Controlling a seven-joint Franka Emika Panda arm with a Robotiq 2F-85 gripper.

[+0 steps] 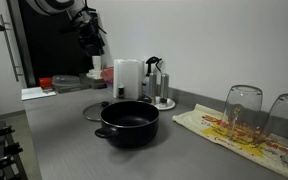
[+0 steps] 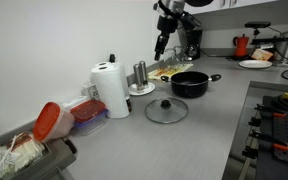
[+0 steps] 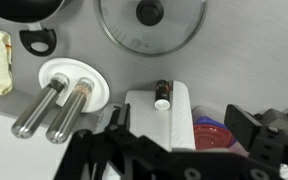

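My gripper hangs high in the air above the back of the counter. In the wrist view its fingers stand wide apart, with nothing held between them. Below it is a white paper towel roll, with a small dark cylinder at its near side. A black pot stands uncovered on the counter. Its glass lid, with a black knob, lies flat on the counter apart from the pot.
Two metal grinders stand on a white plate. Two upturned glasses rest on a patterned towel. A red container is stacked beside the paper roll. Much of the grey counter is clear.
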